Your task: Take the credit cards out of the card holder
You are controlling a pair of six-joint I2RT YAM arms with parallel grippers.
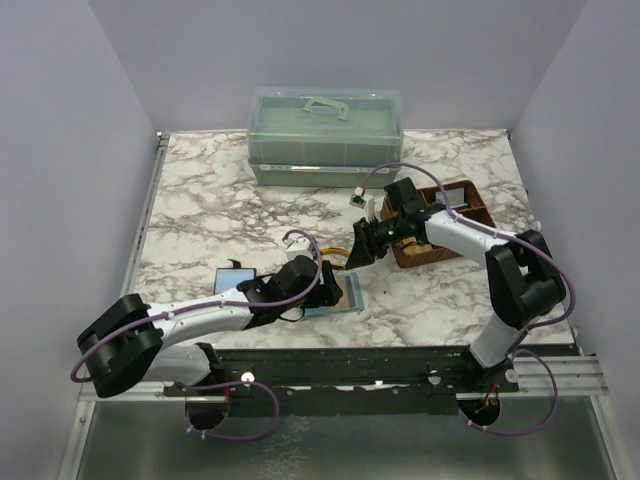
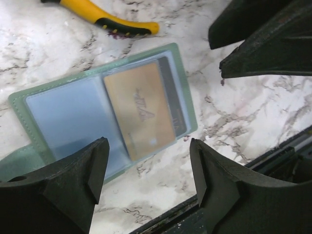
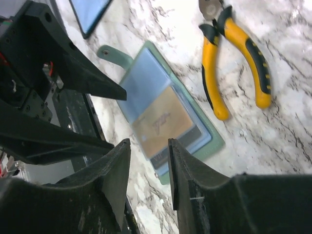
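Note:
The card holder (image 2: 63,117) lies open on the marble table, green-edged, a blue panel on one side and a tan card (image 2: 141,107) over a dark card on the other. My left gripper hovers over its near edge, fingers apart with nothing between them; in the right wrist view it shows as black fingers left of the holder. My right gripper is above the holder's other end, fingers apart and empty.
Yellow-handled pliers (image 3: 210,73) lie behind the holder. A blue pad (image 1: 233,275) lies to the left. A wooden box (image 1: 440,250) stands at the right, a green lidded bin (image 1: 325,150) at the back.

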